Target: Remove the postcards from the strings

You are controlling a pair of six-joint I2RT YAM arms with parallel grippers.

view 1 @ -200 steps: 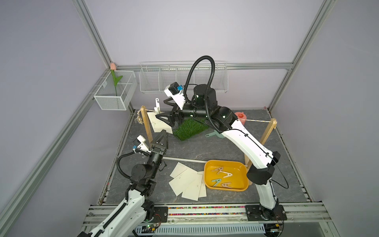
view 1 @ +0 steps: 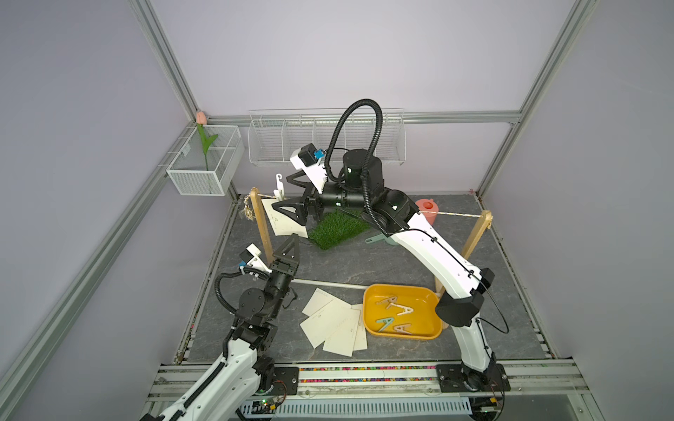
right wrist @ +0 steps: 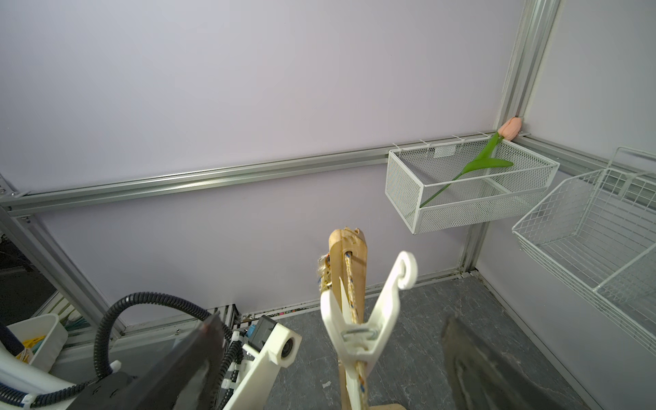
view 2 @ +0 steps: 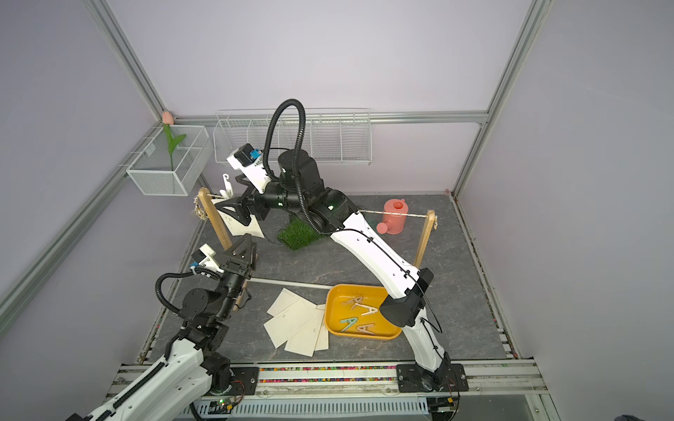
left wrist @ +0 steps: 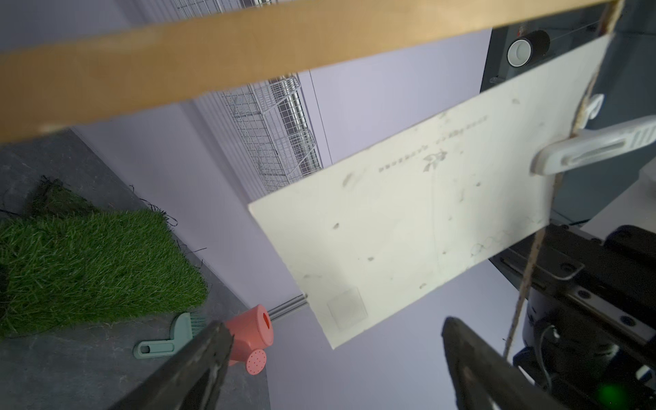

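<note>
One cream postcard (left wrist: pixel 417 198) hangs from the string (left wrist: pixel 524 287), pinched by a white clothespin (left wrist: pixel 594 147) near the left wooden post (view 1: pixel 261 226). My right gripper is open, its fingers on either side of the clothespin (right wrist: pixel 362 328) and apart from it. Below the hanging card, my left gripper stands open with nothing between its fingers; the card's lower corner points into the gap. Several postcards (view 1: pixel 335 324) lie overlapping on the table beside the orange tray (view 1: pixel 368 314).
Several clothespins (view 1: pixel 403 309) lie in the tray. A grass mat (view 1: pixel 337 228), a green brush (left wrist: pixel 167 341) and a pink watering can (view 2: pixel 395 216) stand behind the string. The right post (view 1: pixel 477 233) is near the right arm. Table around the front left is bare.
The left arm has moved slightly to the right near the hanging card. The right arm has shifted only slightly leftward; the card still hangs.
</note>
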